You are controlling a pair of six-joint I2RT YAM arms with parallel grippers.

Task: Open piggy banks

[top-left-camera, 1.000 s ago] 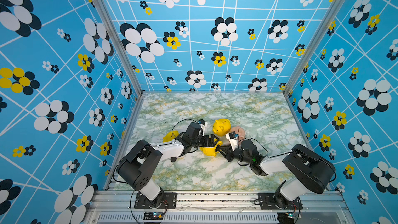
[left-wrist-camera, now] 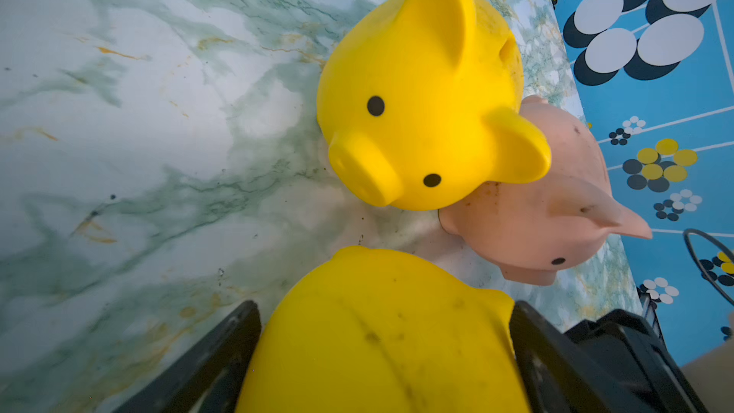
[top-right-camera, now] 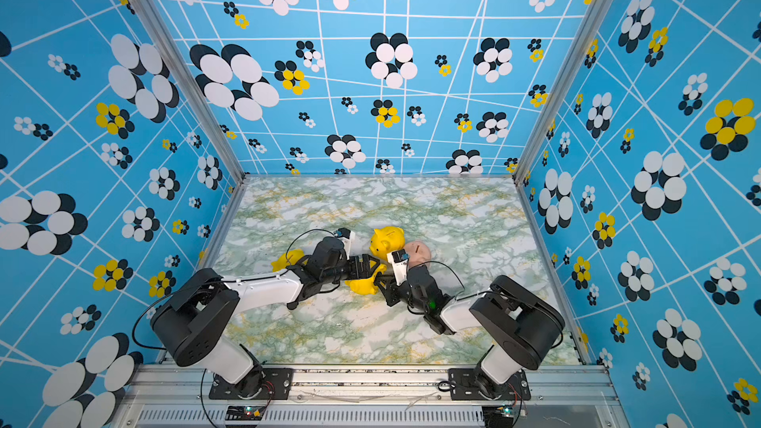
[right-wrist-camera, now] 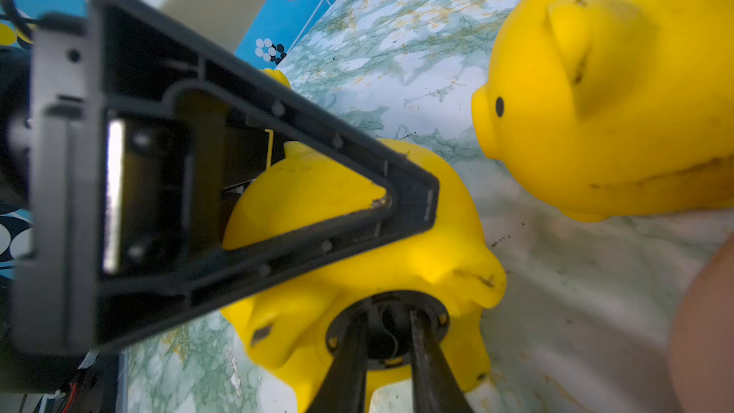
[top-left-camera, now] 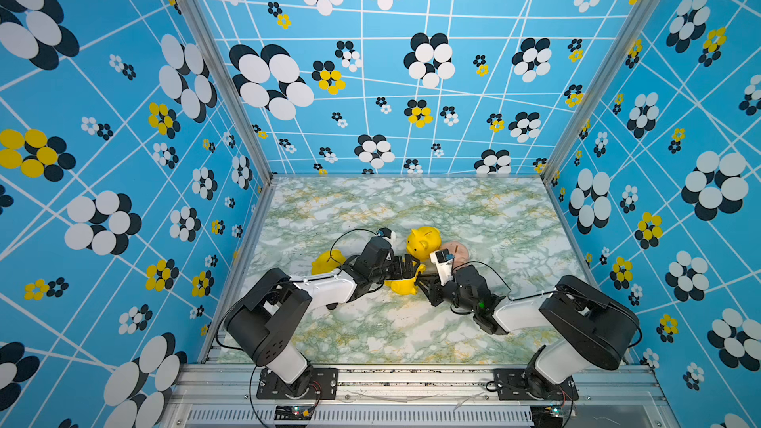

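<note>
A yellow piggy bank (left-wrist-camera: 382,336) lies on its side between the spread fingers of my left gripper, which is open around it. Its underside faces the right arm, with a round black plug (right-wrist-camera: 388,306) set into it. One finger (right-wrist-camera: 321,244) of the left gripper crosses in front of this bank in the right wrist view. My right gripper has its two narrow fingertips at the plug, a gap between them; whether they touch it is unclear. Behind stand another yellow piggy bank (left-wrist-camera: 428,91) and a pink one (left-wrist-camera: 535,199), touching or nearly so.
A third yellow piggy bank (top-left-camera: 327,261) sits left, partly behind the left arm. The marble table (top-left-camera: 380,333) is clear in front and along the back. Both grippers work close together, near the standing banks.
The held-around yellow bank and my left gripper have shifted slightly to the right. My right gripper stays close to the bank's underside, with only small motion. The other banks have not moved.
</note>
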